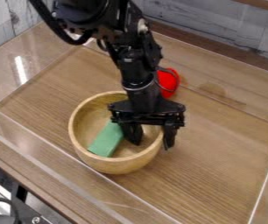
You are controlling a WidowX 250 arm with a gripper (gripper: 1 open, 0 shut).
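Observation:
A black robot arm reaches down from the top centre, and its gripper (150,131) is open over the right part of a tan bowl (86,115). Inside the bowl's left part lies a green block (107,140), partly hidden by the gripper. A red object (168,81) sits behind the arm, to the right, partly covered by it. Whether the fingers touch the bowl or block is unclear.
The wooden table (218,166) is bare to the right and at the upper left. A pale wall stands at the back. A dark cable or part shows at the bottom left corner.

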